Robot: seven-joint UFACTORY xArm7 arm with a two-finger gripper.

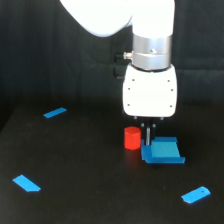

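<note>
A red cylinder [132, 138] stands upright on the dark table, close against the left side of a small blue square tray [163, 158]. My gripper [148, 132] points down from the white arm, its fingertips just right of the cylinder and over the tray's left back corner. The thin dark fingers are hard to make out against the black background, so their spacing is unclear. No object shows lifted in them. The tray's inner floor looks empty.
Blue tape strips mark the table at back left [55, 112], front left [26, 183] and front right [196, 195]. The table's left and front are clear. A dark curtain [60, 60] hangs behind.
</note>
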